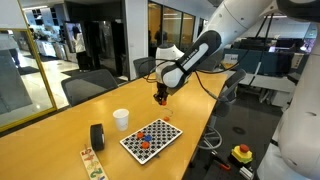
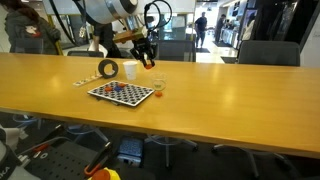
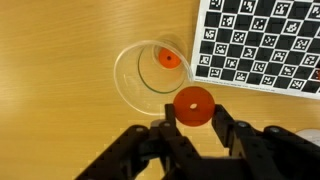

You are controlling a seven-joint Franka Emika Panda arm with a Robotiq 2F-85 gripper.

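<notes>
My gripper is shut on an orange-red round piece [image 3: 194, 105], which sits at its fingertips in the wrist view. Just beside that piece, a clear glass [image 3: 126, 82] stands on the wooden table; a second orange piece [image 3: 169, 58] shows within its outline, low down. From exterior view 2, the gripper [image 2: 148, 64] hangs above the table, higher than the glass [image 2: 159, 83] and slightly to its left. The checkered board [image 2: 122, 94] lies close by and carries a few small red and blue pieces.
A white cup [image 1: 121, 120] and a black ring-shaped roll [image 1: 97, 137] stand beyond the board. Near them lies a pale strip with coloured spots [image 1: 93, 163]. Bare table [image 2: 230, 105] stretches away to the right in exterior view 2; chairs line its far side.
</notes>
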